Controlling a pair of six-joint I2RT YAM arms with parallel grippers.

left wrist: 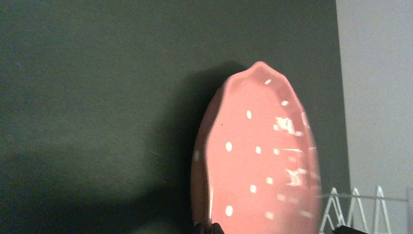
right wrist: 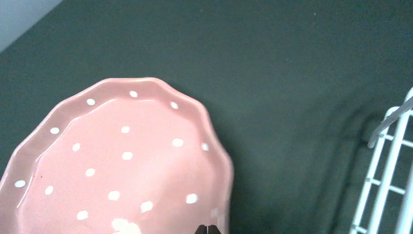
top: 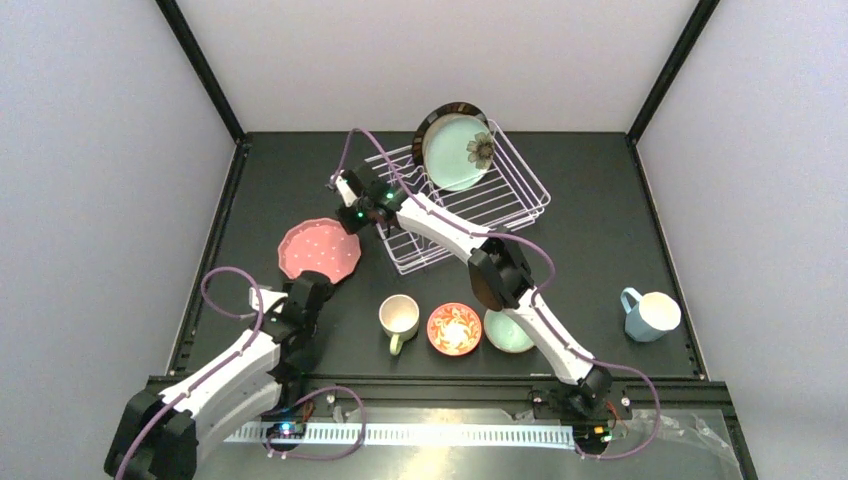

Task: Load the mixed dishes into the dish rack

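Note:
A pink plate with white dots is held off the table, tilted, left of the dish rack. My left gripper is shut on its near rim; the plate stands steeply in the left wrist view. At the plate's upper right edge is my right gripper. Its fingertips are together over the plate's right side, and whether they touch the rim cannot be made out. A brown-rimmed plate and a pale green plate stand in the rack's far end.
A cream mug, an orange-patterned bowl and a green bowl line the front; the right arm passes above the green bowl. At far right stands a blue mug. The rack's near part is empty.

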